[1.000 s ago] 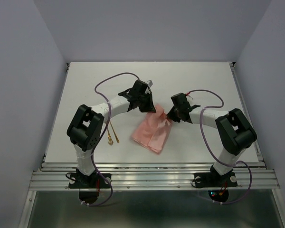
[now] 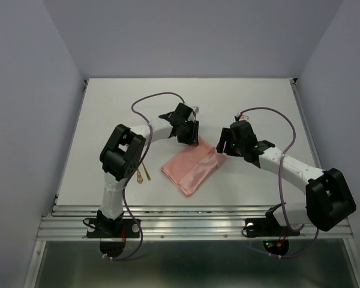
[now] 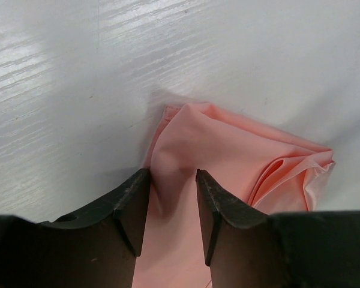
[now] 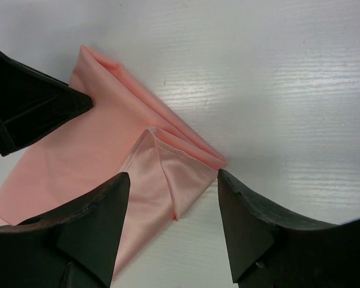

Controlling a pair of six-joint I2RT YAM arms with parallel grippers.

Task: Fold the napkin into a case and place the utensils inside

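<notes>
The pink napkin lies folded on the table, slanted, with one flap turned over at its right corner. In the left wrist view the raised far corner of the napkin stands in front of my left gripper, whose fingers are part open and hold nothing firmly that shows. My right gripper is open above the napkin's right corner, with its fingers apart and nothing gripped. Gold utensils lie left of the napkin, partly hidden by the left arm.
The white table is bare behind the napkin and to its front right. In the right wrist view, a black finger of the left gripper reaches over the napkin, close to my right gripper. Purple cables loop over both arms.
My right gripper has moved off to the right from the napkin's corner and opened. The left gripper has shifted right and its fingers have widened. The napkin has turned slightly and its near end moved left.
</notes>
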